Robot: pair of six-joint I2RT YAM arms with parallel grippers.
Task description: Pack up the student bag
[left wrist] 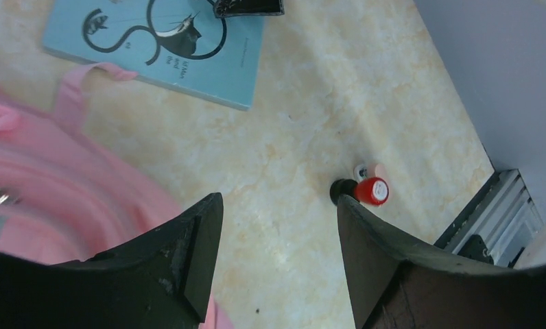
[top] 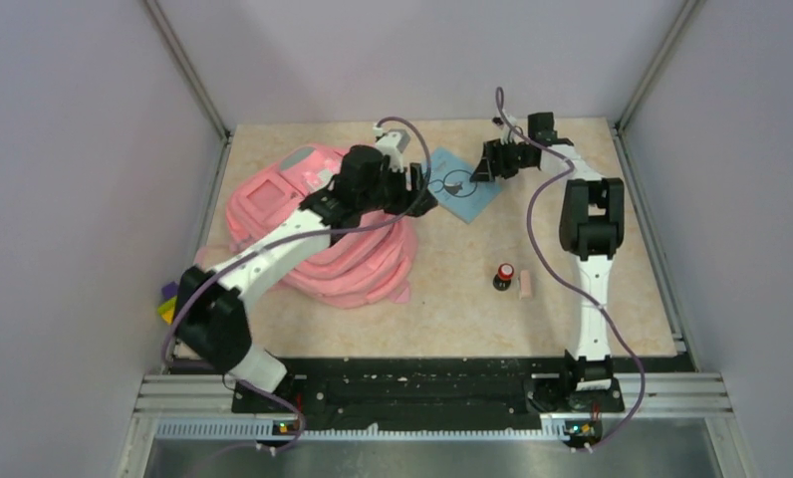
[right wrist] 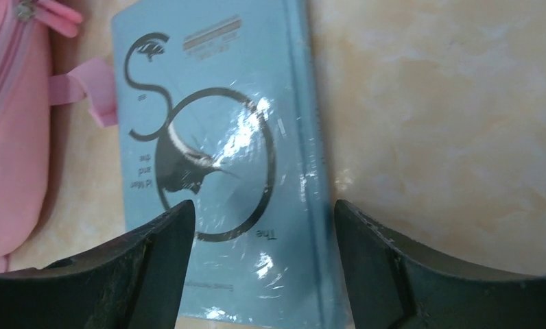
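The pink bag (top: pixel 368 264) lies on the left of the table, its folds slumped over so that the inside does not show. Just right of it a blue book (top: pixel 467 204) rests flat, cover up. My left gripper (top: pixel 419 189) hangs open between bag and book, with bare table below its fingers in the left wrist view. Above the book's right edge is my right gripper (top: pixel 485 173), open; in the right wrist view the book (right wrist: pixel 219 185) lies below, its spine running under the right finger (right wrist: pixel 366 253). Nothing is held by either gripper.
A dark bottle with a red cap (top: pixel 503 277) stands front right of centre, a small pink block (top: pixel 525 284) beside it. Coloured items (top: pixel 173 301) sit at the left table edge. The table's middle and right are largely clear.
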